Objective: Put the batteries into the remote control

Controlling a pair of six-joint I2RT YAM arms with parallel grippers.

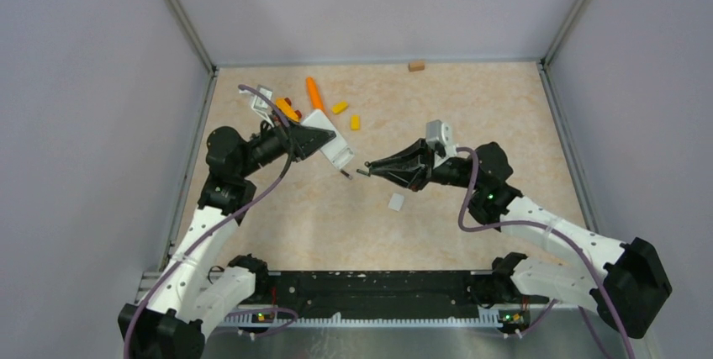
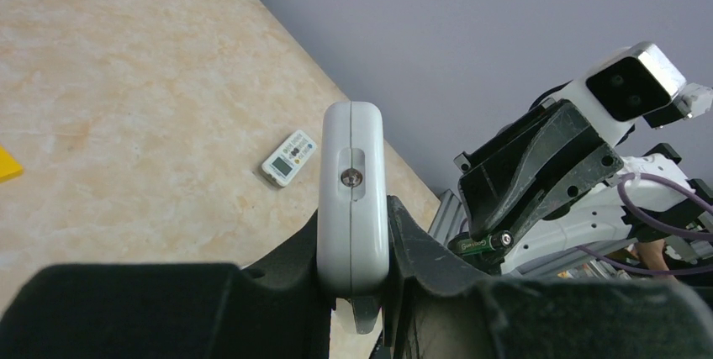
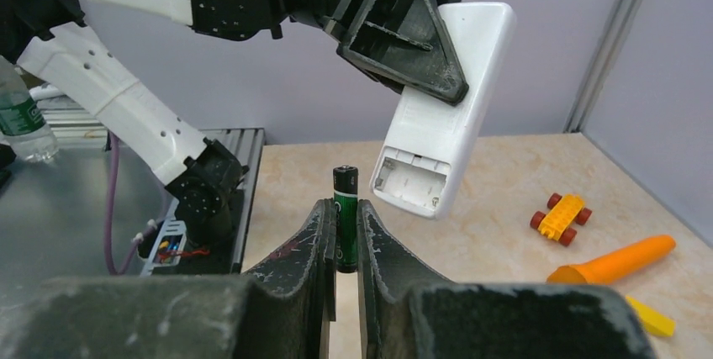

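The white remote (image 3: 443,101) is held in the air by my left gripper (image 1: 324,136), which is shut on it; in the right wrist view its battery compartment (image 3: 409,176) is open, with no battery visible inside. In the left wrist view the remote (image 2: 351,208) stands end-on between the fingers. My right gripper is shut on a green and black battery (image 3: 345,197), held upright in that view, below and left of the compartment and apart from it. A loose battery (image 1: 346,174) lies on the table beneath the remote.
An orange cone (image 3: 622,254), a toy car (image 3: 562,218), yellow blocks (image 1: 355,122) and a wooden block (image 1: 416,65) lie toward the back. A small white remote (image 2: 288,157) lies on the front part of the table (image 1: 437,233), which is mostly clear.
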